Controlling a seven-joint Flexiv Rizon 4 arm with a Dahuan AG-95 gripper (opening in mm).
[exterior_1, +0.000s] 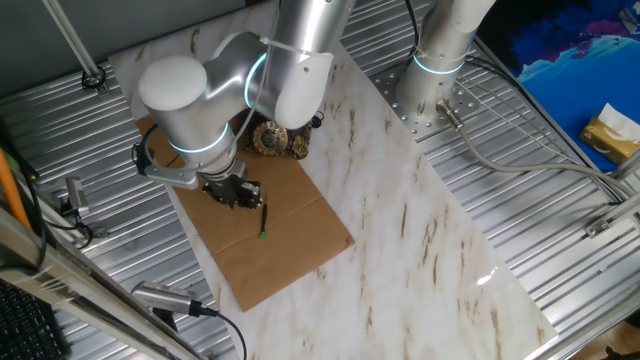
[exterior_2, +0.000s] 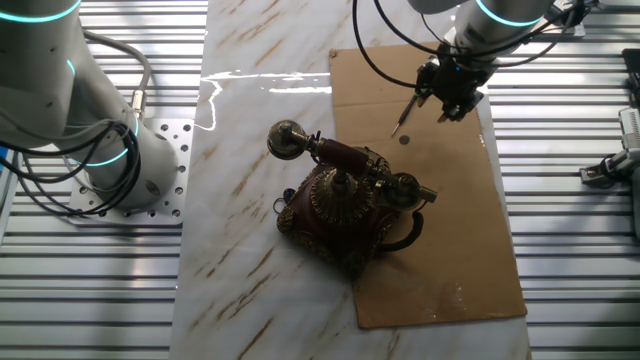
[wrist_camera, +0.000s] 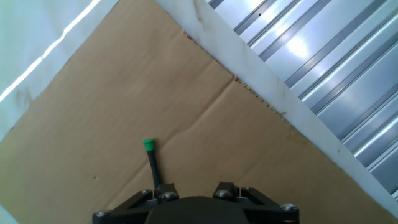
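Observation:
A small screwdriver with a black handle and green end (exterior_1: 264, 222) lies on a flat sheet of brown cardboard (exterior_1: 285, 260). My gripper (exterior_1: 248, 203) is close over the cardboard, beside the screwdriver's thin end. In the wrist view the gripper has its fingers spread apart with nothing seen held between them; the screwdriver (wrist_camera: 152, 163) runs up from the left finger, its lower part hidden. A small dark disc (exterior_2: 404, 140) rests on the cardboard near the screwdriver in the second exterior view; the arm hides it in the first.
An ornate antique-style telephone (exterior_2: 345, 205) stands partly on the cardboard, close to the arm. Bare marble-patterned tabletop (exterior_1: 400, 260) stretches beside the sheet. Slatted metal (wrist_camera: 329, 68) lies beyond the table edge.

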